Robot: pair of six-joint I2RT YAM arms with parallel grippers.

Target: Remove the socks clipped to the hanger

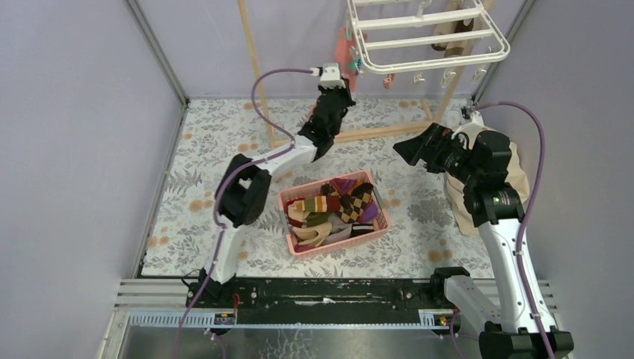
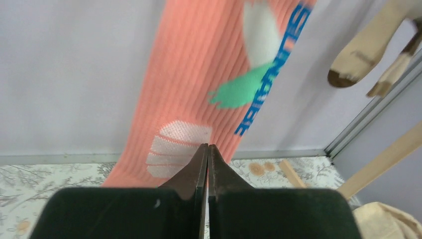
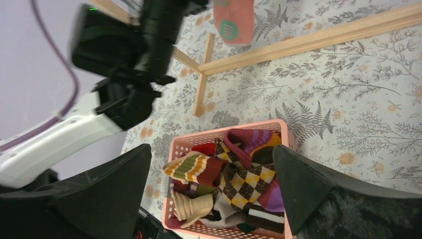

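Observation:
A coral-pink sock [image 2: 189, 74] with a green and white figure and a blue strip slants down to the left in the left wrist view. My left gripper is shut, its tips overlapping the sock's lower right edge; whether cloth is pinched between them cannot be made out. In the right wrist view the sock's toe [image 3: 234, 22] hangs beyond the left arm. The white hanger [image 1: 430, 39] is at the top, with beige-and-brown socks [image 1: 453, 34] on its right. My right gripper [image 1: 419, 149] stands open and empty, apart from the hanger.
A pink basket [image 1: 282, 202] holding several socks sits mid-table, below the hanger. Wooden bars [image 1: 374, 133] of a stand cross behind it. Beige cloth [image 1: 460, 202] lies at the right, near the right arm. The table's left side is clear.

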